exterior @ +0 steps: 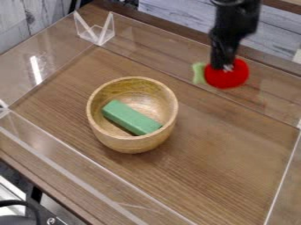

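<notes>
My gripper (pixel 223 61) is in the upper right, dark and blurred, holding a red round object (pixel 230 76) with a green part (pixel 200 74) at its left. The fingers grip it. A wooden bowl (pixel 101 130) at centre left holds a green block (pixel 132 118).
A clear V-shaped plastic piece (pixel 97 26) stands at the top left. The wooden table (pixel 200 171) has free room in the front right and middle. Dark cables lie at the lower left edge.
</notes>
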